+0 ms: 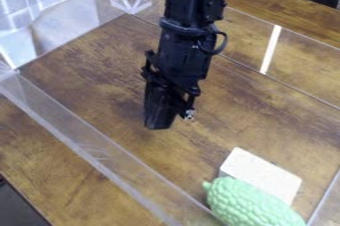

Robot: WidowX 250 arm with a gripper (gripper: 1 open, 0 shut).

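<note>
The black robot arm hangs from the top centre down to the middle of the wooden floor inside a clear-walled enclosure. Its gripper points downward, low over the boards, and is shut, with nothing visible between its fingers. Whether the fingertips touch the floor is unclear.
A pale green bumpy object lies at the front right against a white block. Clear walls run along the edges. The floor left and right of the gripper is bare. A grey surface with a white-lined brick pattern is behind at the left.
</note>
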